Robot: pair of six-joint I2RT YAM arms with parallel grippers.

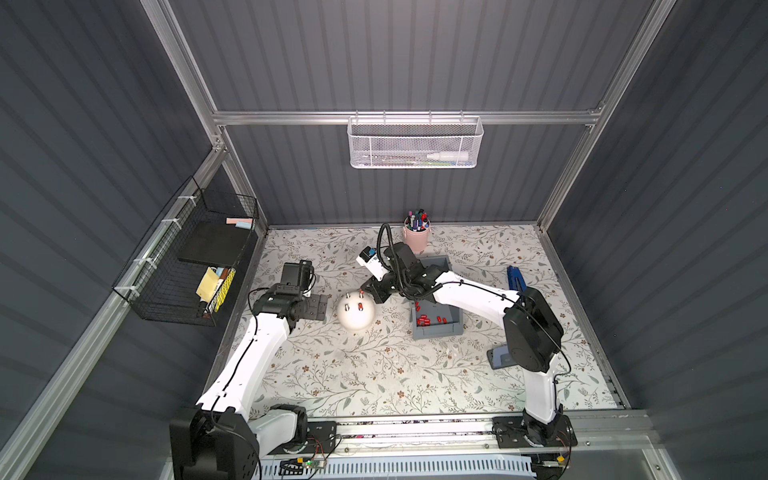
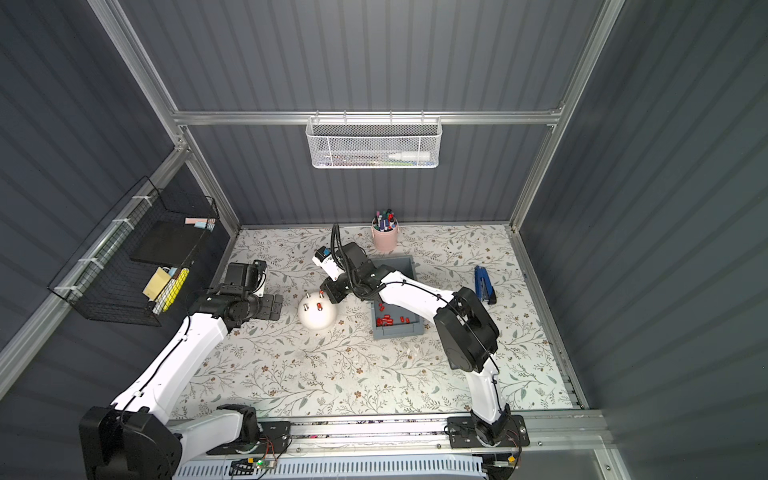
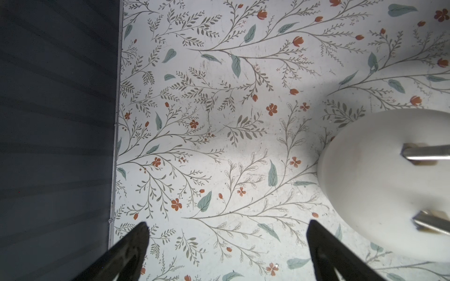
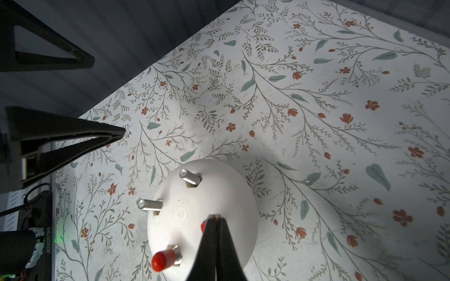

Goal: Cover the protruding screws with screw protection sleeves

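Observation:
A white dome (image 1: 356,318) stands on the table between my grippers. From the right wrist view, two bare metal screws (image 4: 189,177) stick out of its far-left side, and a red sleeve (image 4: 161,260) caps a nearer screw. Another bit of red sleeve (image 4: 204,226) shows beside the fingertips of my right gripper, which is shut over the dome. Those fingers hide most of that sleeve, so I cannot tell whether they touch it. My left gripper hangs left of the dome, open and empty.
Right of the dome, a grey tray (image 1: 438,332) holds several loose red sleeves (image 1: 423,321), partly beneath the right arm. A pink pen cup (image 1: 416,240) stands at the back. On the right lie a blue stapler (image 1: 517,280) and a phone (image 1: 501,357). The front table is clear.

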